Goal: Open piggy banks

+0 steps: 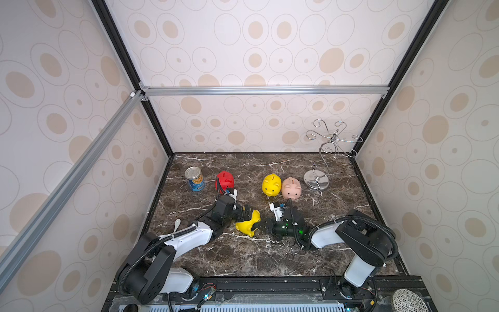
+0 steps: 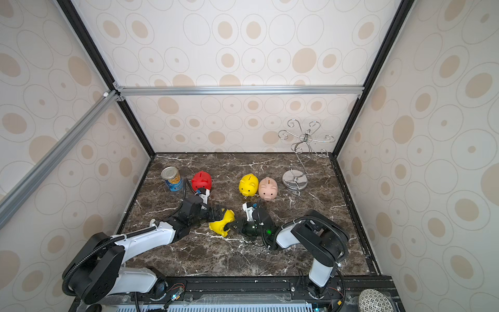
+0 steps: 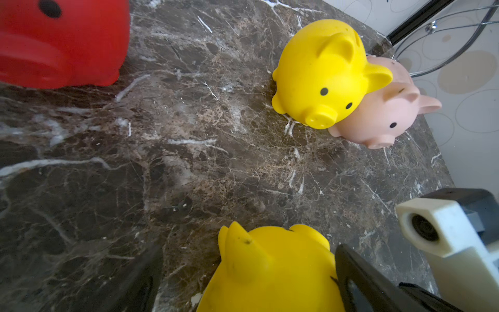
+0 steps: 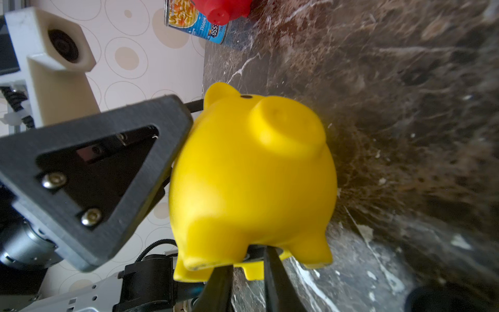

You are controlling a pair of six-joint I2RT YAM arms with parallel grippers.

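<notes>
A yellow piggy bank [image 1: 247,223] lies tipped over between my grippers, underside toward the right one. My left gripper is open, its fingers either side of the pig's upper body. My right gripper has its narrowly spaced fingers at the pig's underside, near the dark belly area between the feet; whether they hold anything is unclear. Behind stand a red piggy bank [image 1: 225,178], another yellow one [image 1: 271,184] and a pink one [image 1: 291,188], all upright.
A can [image 1: 195,180] stands at back left, a chrome stand [image 1: 316,179] at back right. A white spoon-like object [image 1: 177,224] lies at the left. Bare countertop [image 1: 213,254] shows in front of the tipped pig.
</notes>
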